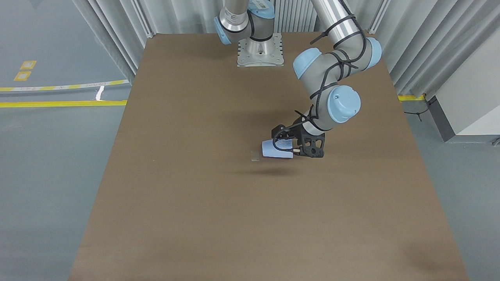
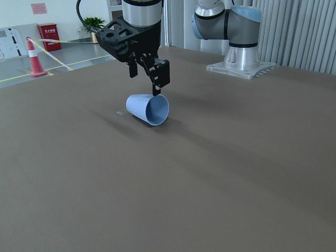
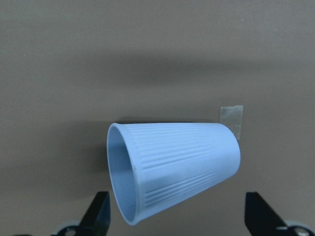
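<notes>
A light blue ribbed cup [image 3: 177,167] lies on its side on the brown table [image 1: 262,215]; in the left view its mouth faces the camera side. My gripper [image 2: 144,76] hangs just above the cup [image 2: 137,105], open, its two fingertips at the bottom edge of the wrist view, the left one by the cup's mouth end and the right one beyond its base end in that image. Nothing is between the fingers. In the front view the gripper body partly covers the cup [image 1: 274,152]. A small translucent tape patch [image 3: 231,118] is stuck on the table by the cup's base.
The base of my own arm [image 1: 260,58] stands at the back of the table. The rest of the tabletop is bare. Curtains, a white wall block and floor lines lie beyond the table's edges.
</notes>
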